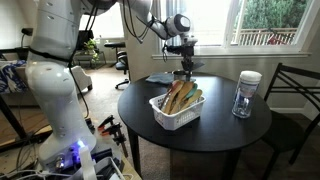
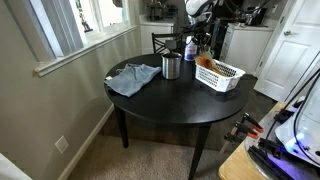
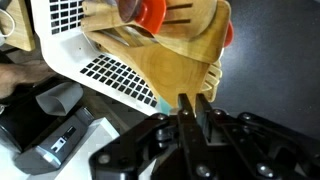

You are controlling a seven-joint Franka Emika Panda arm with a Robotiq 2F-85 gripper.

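A white slatted basket (image 1: 178, 120) stands on the dark round table, filled with wooden utensils (image 1: 180, 95). My gripper (image 1: 187, 75) is above the basket, pointing down. From the wrist, the gripper looks shut at the narrow end of a broad wooden utensil (image 3: 172, 72). A red spoon (image 3: 150, 12) and other wooden handles lie beside it in the basket. In the second exterior view, wooden pieces (image 2: 213, 67) show at the basket's left end under the gripper; the exact grip is too small to make out there.
A white-lidded canister (image 1: 246, 94) stands to the basket's right. A metal pot (image 2: 171, 65) and a blue-grey cloth (image 2: 132, 79) are elsewhere on the table (image 2: 160, 105). Its front part is bare. No person is in the background.
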